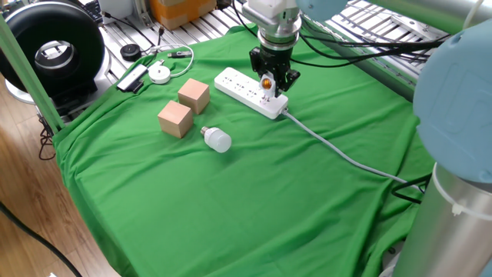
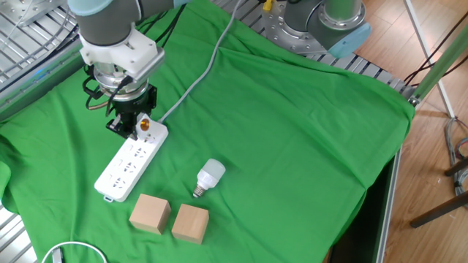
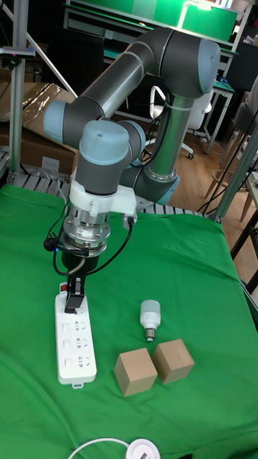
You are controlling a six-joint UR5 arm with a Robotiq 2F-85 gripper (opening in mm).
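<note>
A white power strip [image 1: 240,86] lies on the green cloth, its grey cord running off from one end. My gripper [image 1: 270,81] is low over the cord end of the strip. A small white lamp socket [image 1: 267,79] with an orange-copper inside is at its fingers, its opening turned toward the camera in exterior view 1. In exterior view 2 the socket [image 2: 144,126] shows beside the dark fingers, over the strip. Whether the fingers press on it or stand clear, I cannot tell; its plug end is hidden. A white bulb [image 1: 218,140] lies on its side on the cloth.
Two wooden blocks [image 1: 176,119] stand between the bulb and the far-left edge. A round white charger [image 1: 159,74] and its cable lie behind them. The front of the cloth is clear. The grey cord [image 1: 338,150] crosses the right side.
</note>
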